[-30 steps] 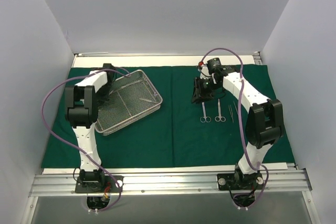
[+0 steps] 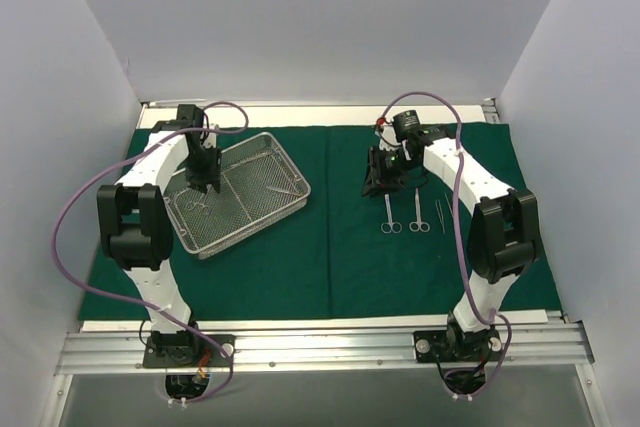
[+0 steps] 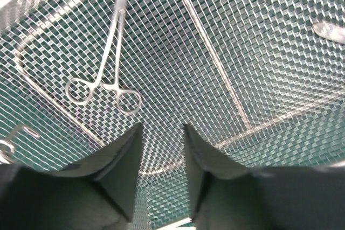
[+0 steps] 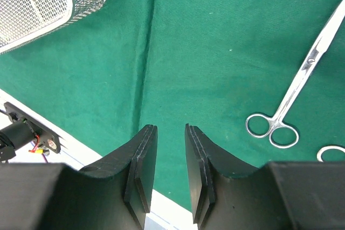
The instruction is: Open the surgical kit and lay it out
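The wire-mesh tray (image 2: 270,212) lies on the left of the green cloth. Inside it are forceps with ring handles (image 3: 108,79), another ringed instrument (image 3: 8,144) and a slim instrument (image 2: 282,189). My left gripper is open above the tray, its fingers empty. My right gripper hangs open over the cloth, empty. Beside it, two scissors (image 2: 391,215) (image 2: 419,215) and tweezers (image 2: 440,215) lie laid out on the cloth.
The green cloth (image 2: 340,277) is clear between the tray and the scissors, and below the tray. Pale walls and rails border the work area.
My left gripper has moved to the right and has risen from down in the tray, uncovering instruments there. The right arm is unchanged.
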